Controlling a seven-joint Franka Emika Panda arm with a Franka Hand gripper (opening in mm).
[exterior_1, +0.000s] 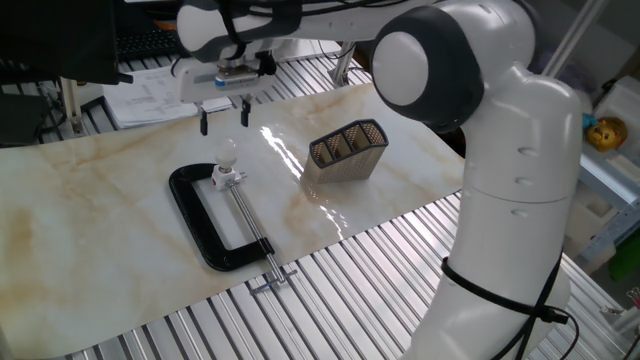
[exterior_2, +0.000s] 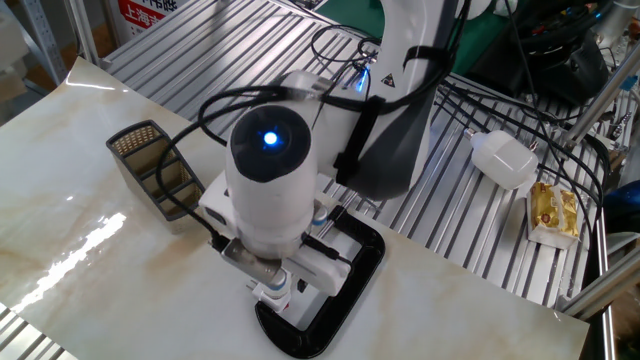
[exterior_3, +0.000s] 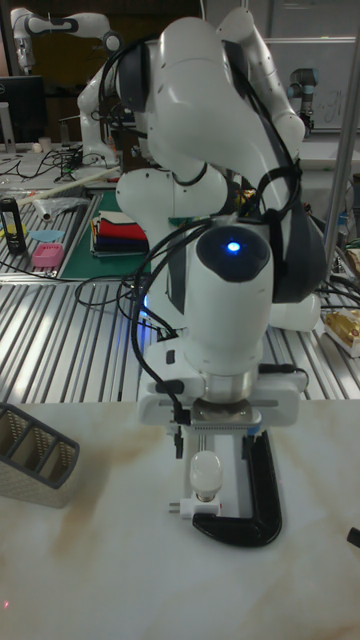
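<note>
A white light bulb (exterior_1: 227, 153) stands upright in a small white socket (exterior_1: 222, 178) with plug pins at its side. A black C-clamp (exterior_1: 207, 230) lies on the marbled sheet and appears to grip that socket at its screw end. My gripper (exterior_1: 225, 122) hangs above the bulb with its fingers apart, open and empty. In the third exterior view the bulb (exterior_3: 207, 471) shows just below and in front of the gripper (exterior_3: 212, 446). The arm covers part of the clamp (exterior_2: 366, 262) in the second exterior view, and the bulb cannot be made out there.
A beige compartment box (exterior_1: 347, 155) stands beside the clamp. A large white bulb (exterior_2: 503, 160) and a box with gold lining (exterior_2: 553, 215) lie on the slatted table by the arm's base. The marbled sheet (exterior_1: 90, 230) is mostly bare.
</note>
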